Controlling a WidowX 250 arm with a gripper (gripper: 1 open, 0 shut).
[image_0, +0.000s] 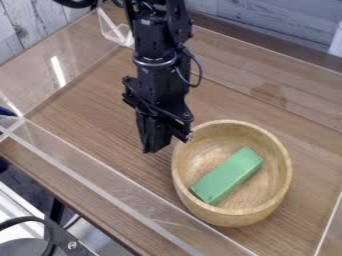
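The black robot arm hangs from the top centre of the camera view, its gripper (150, 140) low over the wooden table, just left of a round wooden bowl (194, 200). The gripper looks shut, with nothing visible between its fingers. A green rectangular block (227, 176) lies diagonally inside the bowl.
The wooden table (80, 110) is clear to the left of the gripper and behind the bowl. Clear plastic edging runs along the left and front. Pale walls stand at the back, and dark cables and hardware sit at the lower left corner.
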